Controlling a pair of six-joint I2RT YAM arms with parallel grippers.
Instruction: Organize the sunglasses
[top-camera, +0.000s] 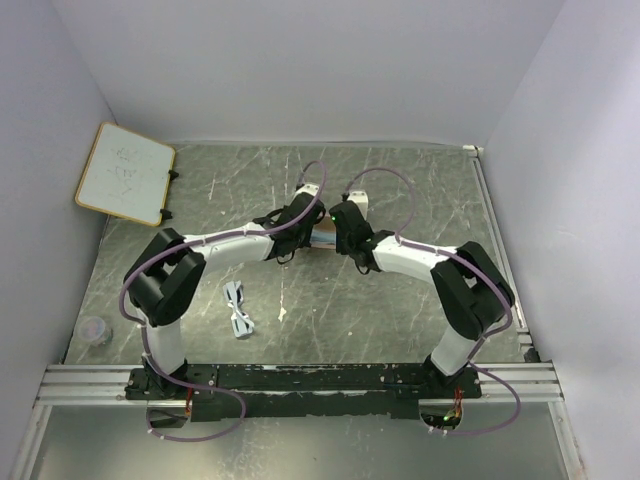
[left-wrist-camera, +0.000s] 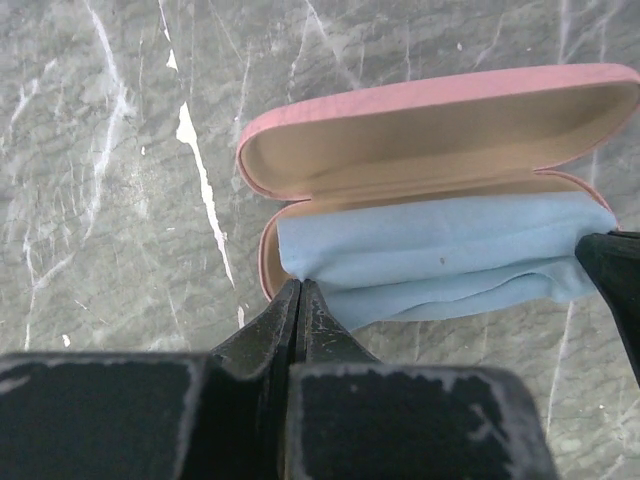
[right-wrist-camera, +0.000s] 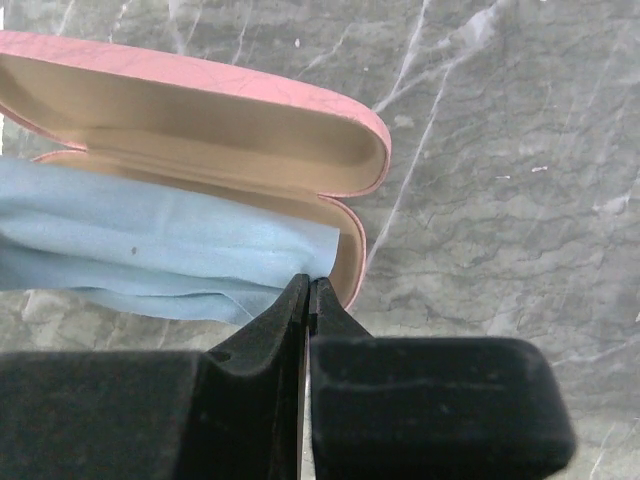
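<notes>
An open pink glasses case (left-wrist-camera: 440, 95) with a tan lining lies on the table, its lid tipped back. Light blue cloth (left-wrist-camera: 430, 240) stretches across its base and hides what lies beneath; no sunglasses show. My left gripper is shut on the cloth's left end, at the case's left side. At the right end, my right gripper is shut with its tips against the cloth's corner; whether any fabric is between them is hard to see. From above, both arms mostly cover the case (top-camera: 323, 235).
A white item with dark parts (top-camera: 238, 310) lies left of centre, toward the front. At the front left sits a clear round container (top-camera: 94, 330), and a whiteboard (top-camera: 127, 173) leans at the back left. The right side of the table (top-camera: 430, 190) is clear.
</notes>
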